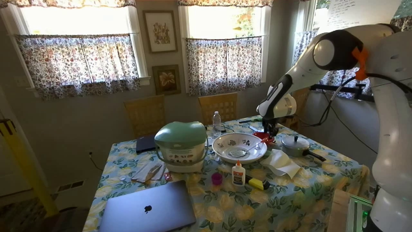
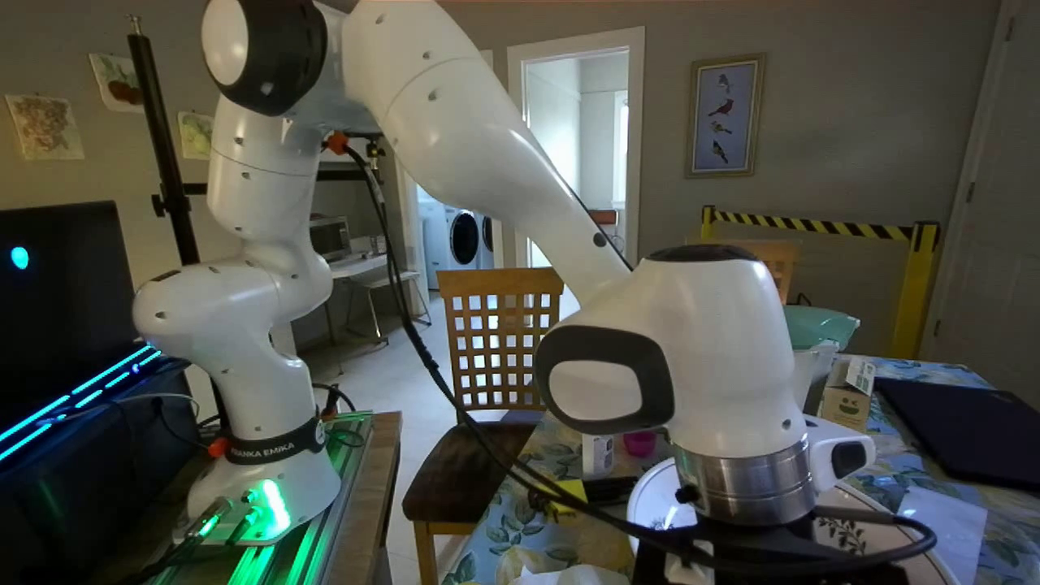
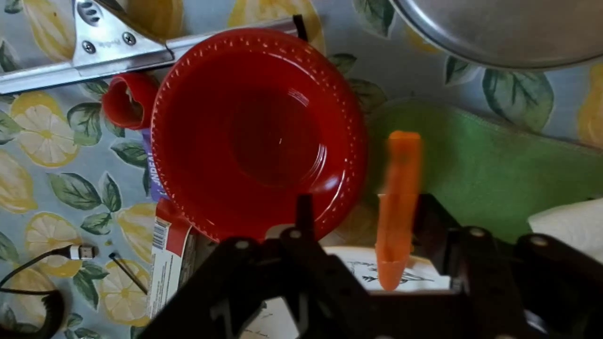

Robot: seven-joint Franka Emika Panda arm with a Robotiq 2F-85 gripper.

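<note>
A spatula lies in the wide white bowl (image 1: 256,158), its slotted head (image 1: 237,153) on the bowl's inside and its orange-red handle (image 3: 399,209) slanting up over the rim. My gripper is at that handle, fingers pointing down. In the wrist view the handle stands between the two fingers, nearer the right one, with a clear gap to the left finger (image 3: 305,217). The fingers are part open. Beneath and beyond the fingers is an empty red bowl (image 3: 254,113). Exterior view 2 hides the fingertips behind the arm.
A squeegee (image 3: 121,59) lies against the red bowl, beside a red cutter (image 3: 130,101). A lidded pot (image 1: 295,146) and a crumpled paper towel (image 1: 281,163) are to the right. A glue bottle (image 1: 238,174), green-lidded bucket (image 1: 180,145) and laptop (image 1: 148,208) occupy the front and left.
</note>
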